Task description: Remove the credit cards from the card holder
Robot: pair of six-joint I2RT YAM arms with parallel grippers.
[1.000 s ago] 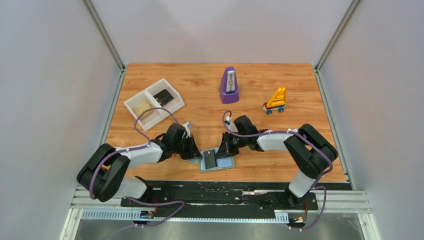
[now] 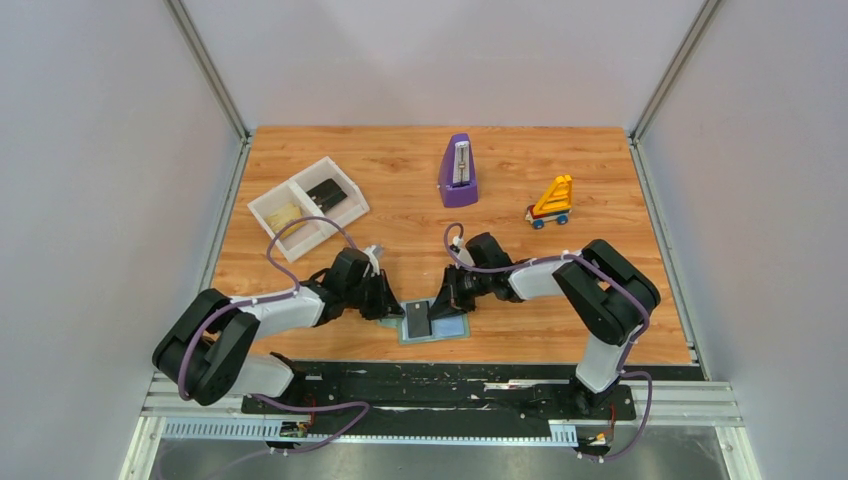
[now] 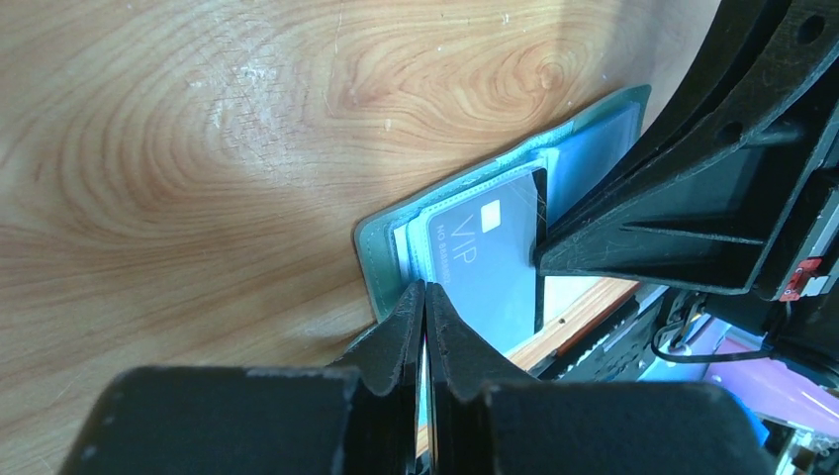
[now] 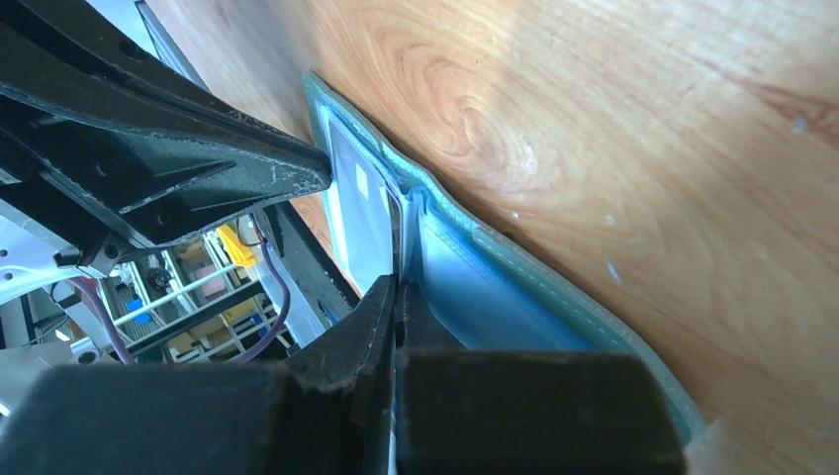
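The card holder [image 2: 461,335] lies open at the table's front, teal-edged with clear sleeves. In the left wrist view, a VIP card [image 3: 485,247] with a pale chip sits in a sleeve, its black edge strip showing bare. My left gripper is shut on the holder's left side, bluish material showing between its fingers. My right gripper is shut, its tips at that exposed card edge near the holder's middle. Whether the card is pinched between them cannot be told. Other cards are hidden.
A white divided tray [image 2: 328,164], with a black item and a yellowish one inside, stands back left. A purple metronome [image 2: 458,172] is at the back middle, a yellow toy crane [image 2: 552,200] to the right. The table's front edge is close to the holder.
The right arm's elbow has shifted left, while its gripper has stayed almost in place by the card. My left arm and the holder look nearly unmoved.
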